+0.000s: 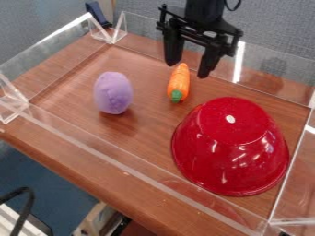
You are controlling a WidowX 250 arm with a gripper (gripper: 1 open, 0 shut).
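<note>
My black gripper (190, 57) hangs at the top centre, its two fingers spread wide and empty, above the back of the enclosure. An orange toy carrot (179, 85) with a green end lies on the wooden surface just below it. A purple egg-shaped toy (112, 92) stands to the left. A large upturned red bowl (230, 147) sits at the right front.
Clear plastic walls (123, 172) enclose the wooden work surface (110, 134). The middle, between the purple toy and the bowl, is free. Beyond the front-left edge is a blue floor with a black cable.
</note>
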